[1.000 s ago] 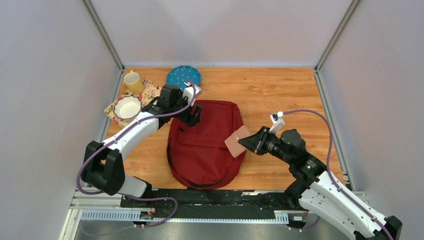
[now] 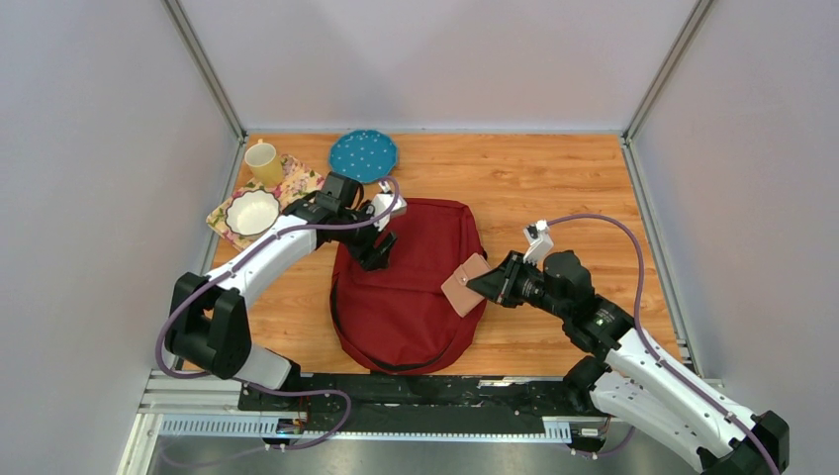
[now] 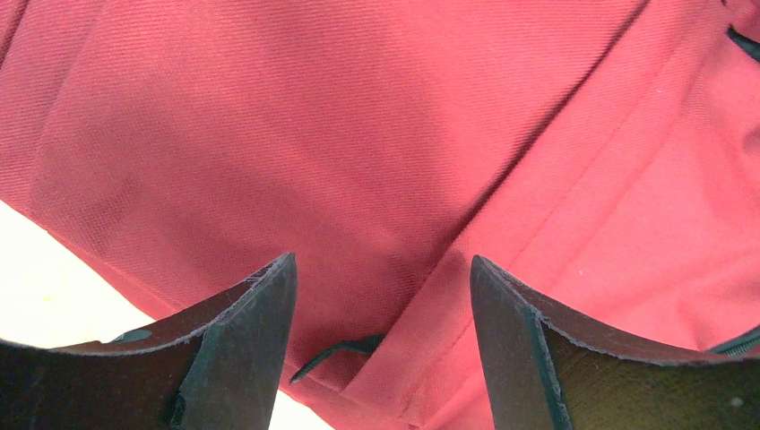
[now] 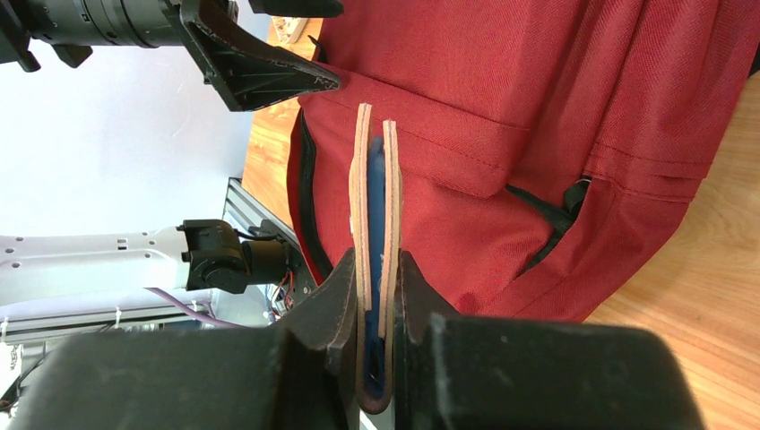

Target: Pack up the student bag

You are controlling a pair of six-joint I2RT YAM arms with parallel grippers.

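Observation:
The dark red bag lies flat in the middle of the wooden table. Its cloth fills most of the left wrist view, under my left gripper, whose fingers stand wide apart with nothing between them. From above, that left gripper hangs over the bag's upper left part. My right gripper is shut on a tan wallet-like case with dark blue inside. In the top view the case is over the bag's right edge, and I cannot tell whether it touches the cloth.
A blue dotted plate lies at the back. At the back left, a yellow cup and a white scalloped dish rest on a floral cloth. Bare table stretches across the back right.
My left gripper has come down a little in the top view, further over the bag. The right gripper, with the tan case, has shifted slightly left.

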